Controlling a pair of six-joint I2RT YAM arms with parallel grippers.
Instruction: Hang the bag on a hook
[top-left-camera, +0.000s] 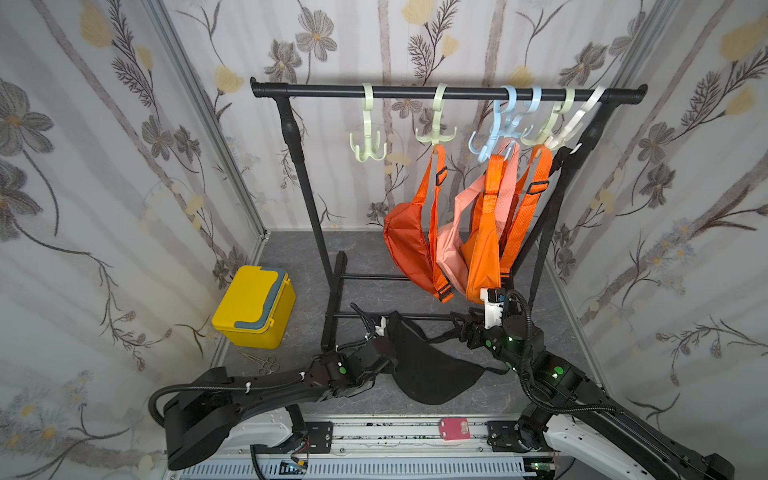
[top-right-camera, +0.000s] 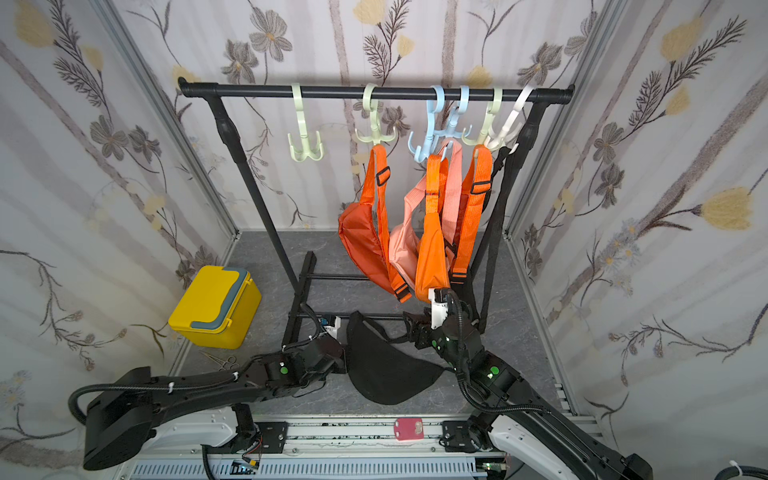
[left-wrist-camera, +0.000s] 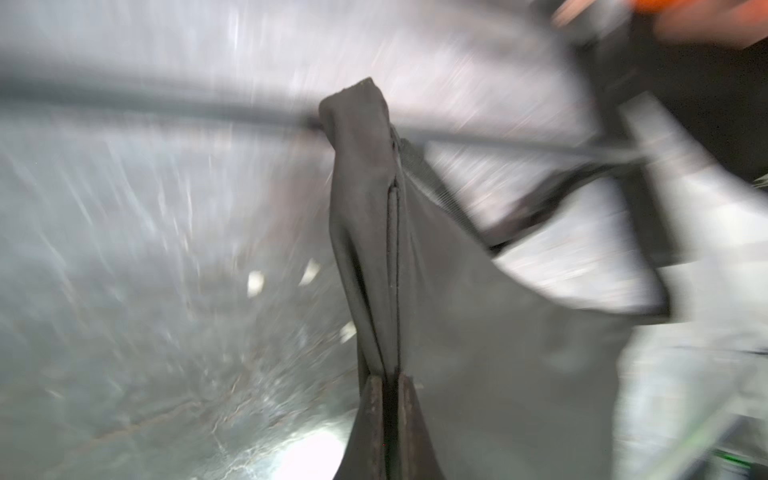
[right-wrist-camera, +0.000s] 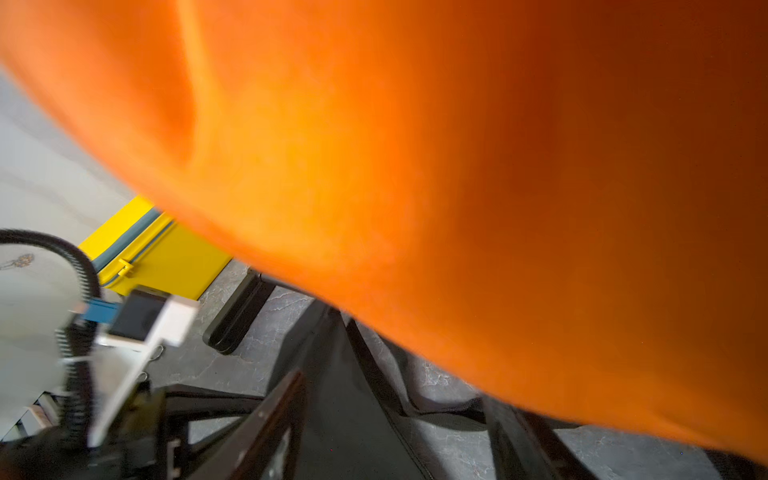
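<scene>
The black bag (top-left-camera: 436, 374) is low in front of the rack, its left end raised and bunched. My left gripper is shut on that end, with a thin fold of cloth running between its fingertips. In the top left view, my right gripper (top-left-camera: 466, 329) is at the far side of the bag, by its strap (top-left-camera: 438, 339). The right wrist view shows its fingers (right-wrist-camera: 276, 408) apart, with nothing clearly held between them. A green hook (top-left-camera: 369, 146) hangs empty at the left of the rack's rail (top-left-camera: 320, 90).
Orange bags (top-right-camera: 369, 232) and a pink bag (top-right-camera: 406, 244) hang on the right half of the rail. One orange bag (right-wrist-camera: 416, 216) fills much of the right wrist view, close above that gripper. A yellow box (top-left-camera: 254, 308) stands left of the rack.
</scene>
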